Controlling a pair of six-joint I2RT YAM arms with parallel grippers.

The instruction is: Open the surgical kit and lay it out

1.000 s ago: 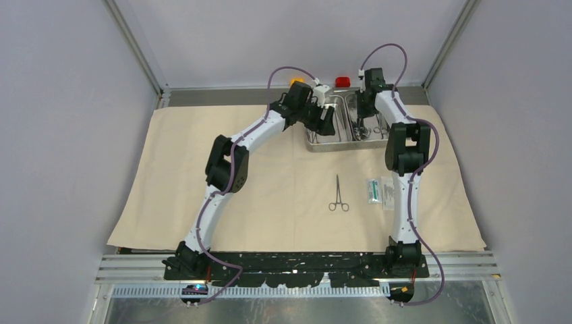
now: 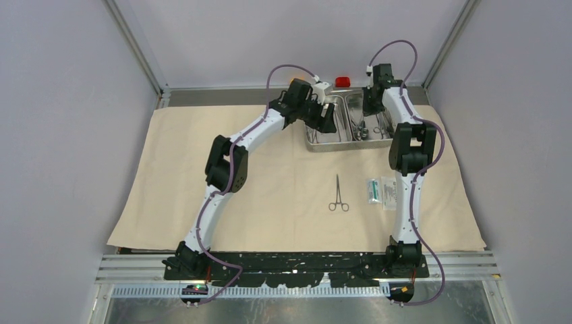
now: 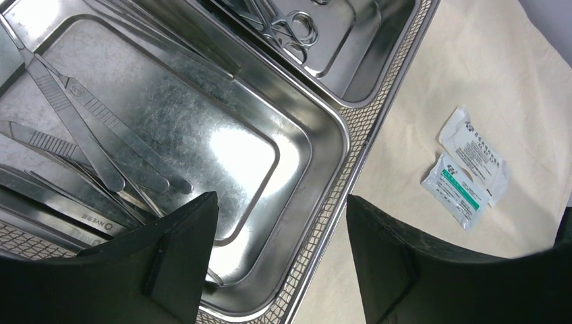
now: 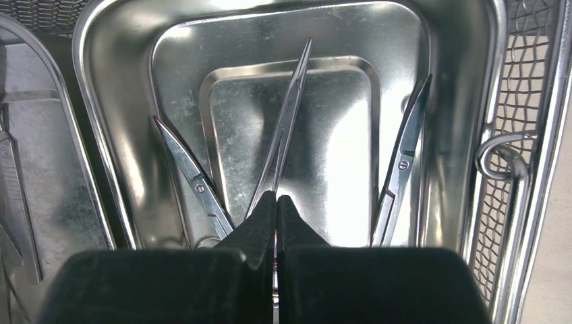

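The metal tray (image 2: 345, 146) at the back holds two inner trays of steel instruments. Over its left part stands my left gripper, open, its fingers apart with nothing between them; handles and tweezers (image 3: 84, 128) lie in the left inner tray. My right gripper is shut above the right inner tray. Right at its tips, a long slim clamp (image 4: 290, 111) runs out; I cannot tell whether its shanks are gripped or only lie behind. Scissors (image 4: 192, 172) lie to the left, other scissors (image 4: 403, 158) to the right. Finger rings are mostly hidden by the gripper.
One clamp (image 2: 338, 194) lies alone on the beige cloth in front of the tray. Beside it are a green-striped packet (image 2: 374, 191) and a white packet (image 2: 389, 194). The cloth's left half is bare. A red block (image 2: 342, 82) stands behind the tray.
My right gripper has shifted slightly right and toward the back over the tray. The left gripper has hardly moved. The clamp and packets on the cloth are where they were.
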